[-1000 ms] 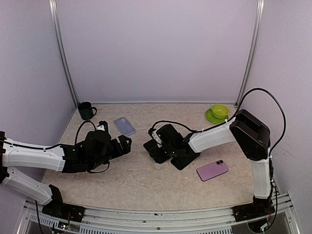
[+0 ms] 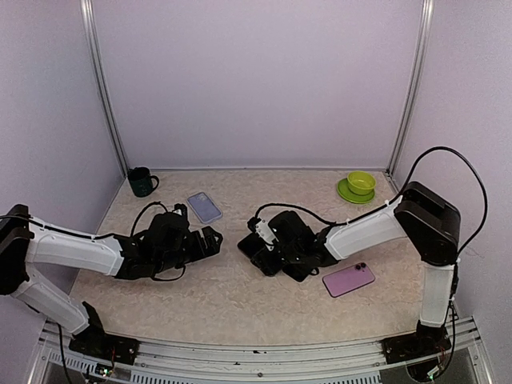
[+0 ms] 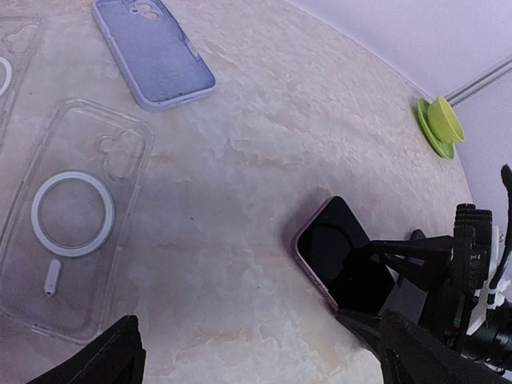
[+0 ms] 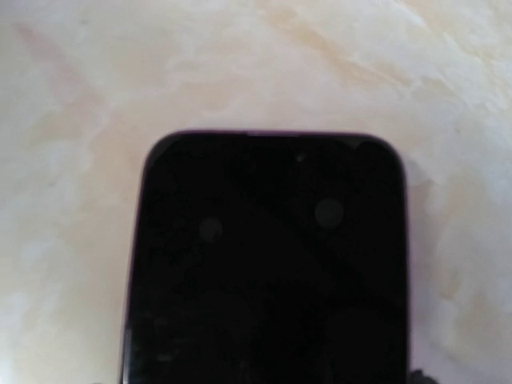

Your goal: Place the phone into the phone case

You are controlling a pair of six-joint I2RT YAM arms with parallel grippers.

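A black-screened phone with pink edges (image 3: pixel 340 248) lies at the table's centre, screen up, under my right gripper (image 2: pixel 264 256), whose fingers straddle it in the left wrist view; whether they touch it I cannot tell. A lilac phone case (image 2: pixel 204 208) (image 3: pixel 152 64) lies at the back left; a clear case (image 3: pixel 88 288) also shows in the left wrist view. My left gripper (image 2: pixel 210 244) stands open, left of the phone, with nothing between its fingers.
A pink phone (image 2: pixel 348 279) lies at the front right. A green mug (image 2: pixel 142 182) stands back left, a green bowl on a plate (image 2: pixel 360 182) back right. The front middle is clear.
My left arm has moved rightward, toward the middle. My right gripper has shifted slightly right over the phone.
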